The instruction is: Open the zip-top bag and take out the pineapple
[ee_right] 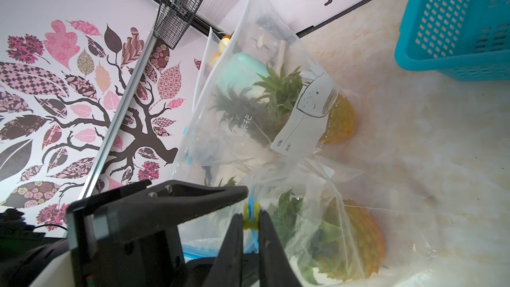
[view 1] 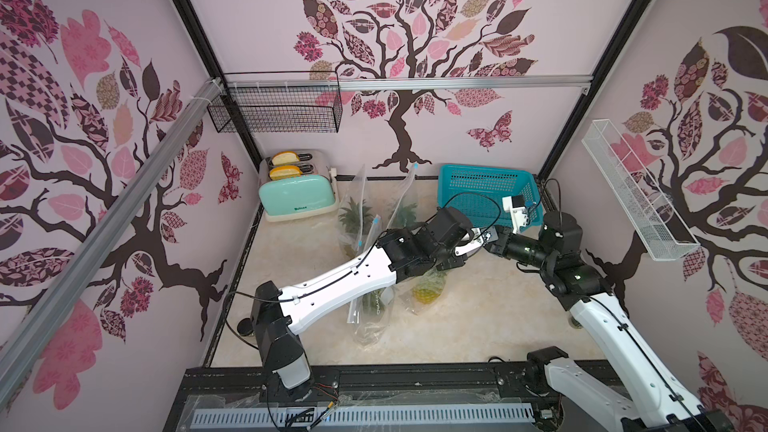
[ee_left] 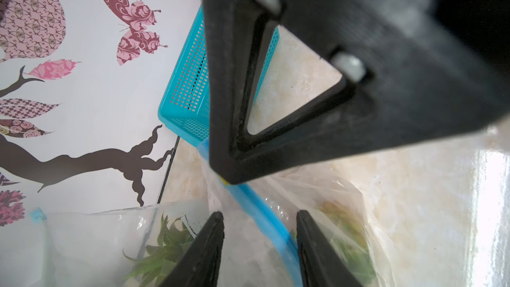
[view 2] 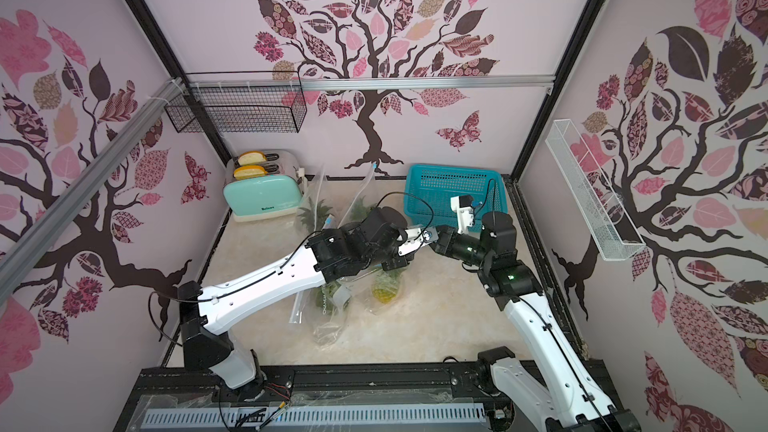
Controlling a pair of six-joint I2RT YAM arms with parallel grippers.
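Note:
The zip top bag [ee_right: 345, 180] lies on the table with a pineapple [ee_right: 353, 241] showing through its clear side. Along its mouth runs a blue zip strip [ee_left: 265, 212], carrying a yellow slider [ee_right: 251, 216]. My right gripper is shut at that slider, its fingertips around it. My left gripper stands open close by, the blue strip passing between its fingers in the left wrist view. Black fingers of the right gripper cover much of the left wrist view. From above, the left arm hides the bag's mouth.
Other clear bags with pineapples [ee_right: 340, 119] stand behind and to the left. A teal basket [view 1: 460, 172] sits at the back right, near my right arm. The mint toaster [view 1: 300, 196] is at the back left. Bare table [view 1: 512, 304] lies to the front right.

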